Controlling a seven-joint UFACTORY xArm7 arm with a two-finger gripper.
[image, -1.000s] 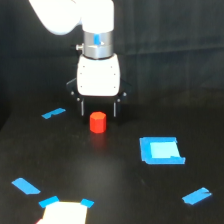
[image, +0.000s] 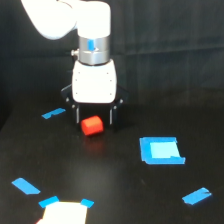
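Note:
A small red block (image: 92, 126) rests on the dark table, left of the middle in the camera view, its faces turned at an angle. My gripper (image: 94, 116) hangs right over it from the white arm, pointing down. Its dark fingers stand wide apart, one on each side of the block's upper part. The gripper looks open. Whether a fingertip touches the block cannot be made out.
To the right, blue tape frames a pale square (image: 163, 149) on the table. A pale object (image: 64, 213) stands at the lower left edge by blue tape pieces. More tape strips (image: 26, 186) mark the surface; the middle front is clear.
My gripper has come down and shifted slightly left. The red block, seen squarely before, is now turned and sits a little further left and forward.

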